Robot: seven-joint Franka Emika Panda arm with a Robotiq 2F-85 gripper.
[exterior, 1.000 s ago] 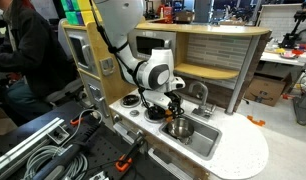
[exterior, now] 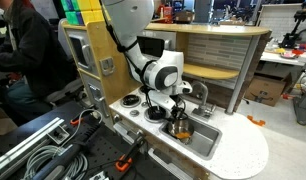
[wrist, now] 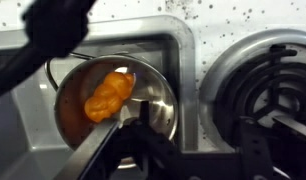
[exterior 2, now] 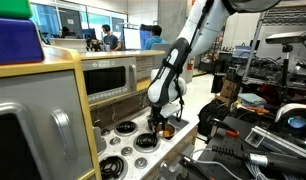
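Observation:
An orange, lumpy object (wrist: 110,97) lies inside a metal pot (wrist: 72,123), which sits in the sink (wrist: 188,80). My gripper is partly open, with its dark fingers (wrist: 141,135) apart and nothing seen between them. One finger overlaps the pot's near side in the wrist view, while the other is over the stove side. From outside, the pot (exterior: 170,130) is at the sink's left end, just below my gripper (exterior: 177,115). The orange object (exterior 2: 168,132) also shows in the pot in exterior view 2.
A black coil burner (wrist: 273,85) lies beside the sink, with more burners along the counter. The faucet (exterior: 201,92) rises behind the sink. A wooden shelf (exterior: 203,68) spans the back. The sink's right part is empty, and the white counter (exterior: 238,150) beyond is clear.
One second ago the orange object was by my gripper, above the pot's back left edge. Now it is lower, inside the pot, and apart from my fingers.

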